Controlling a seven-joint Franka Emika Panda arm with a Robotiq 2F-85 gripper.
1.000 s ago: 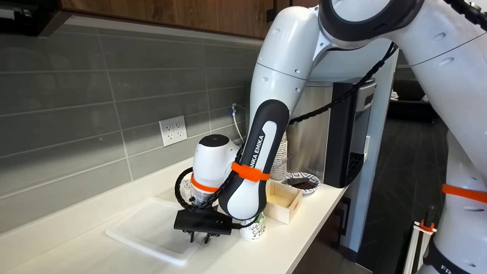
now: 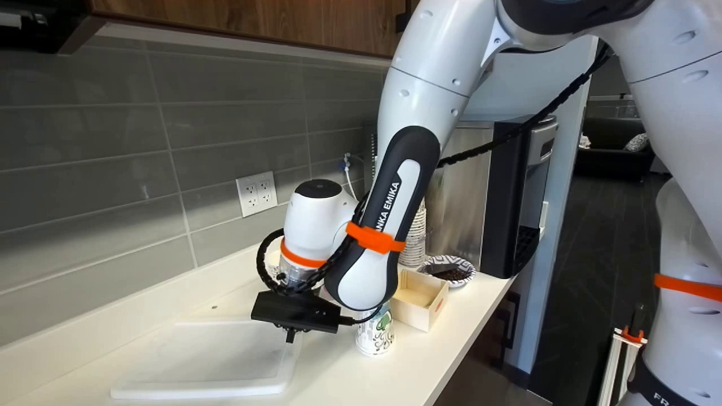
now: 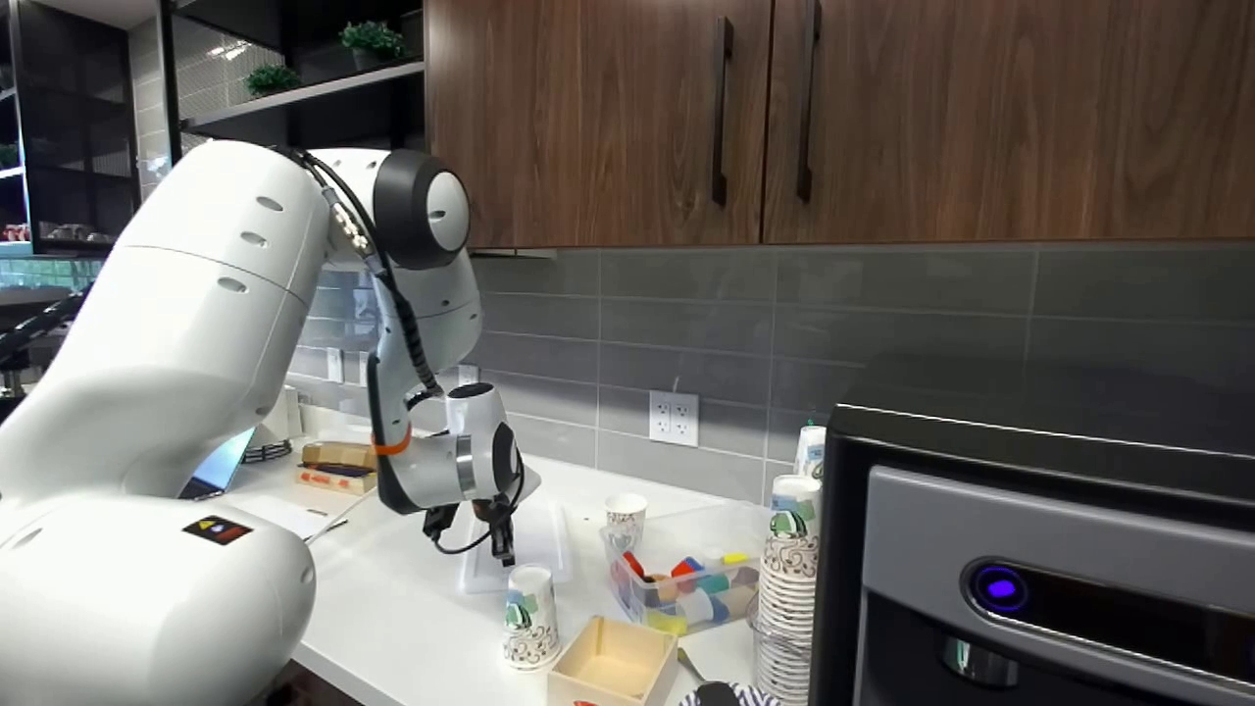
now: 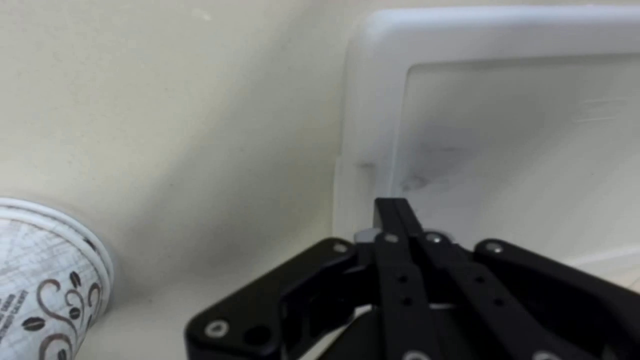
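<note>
A white rectangular board or lid with a raised rim (image 2: 210,389) lies flat on the counter. My gripper (image 2: 291,336) is above the end of it nearer the cups, pointing down. In the wrist view the fingers (image 4: 393,225) are pressed together over the rim, and no object shows between them; whether the tips touch the rim, I cannot tell. An upside-down patterned paper cup stack (image 3: 531,618) stands on the counter beside the board, also in the lower left of the wrist view (image 4: 45,288).
An open wooden box (image 3: 618,661) stands past the cup stack. Behind it are a clear bin of colourful items (image 3: 688,588), another paper cup (image 3: 626,518) and a tall stack of cups (image 3: 788,588). The tiled wall bounds the back; bare counter lies around the board.
The board has turned and shifted left in exterior view 1. My gripper has gone from open to shut and sits slightly higher and further left. The cup stack and wooden box stayed put.
</note>
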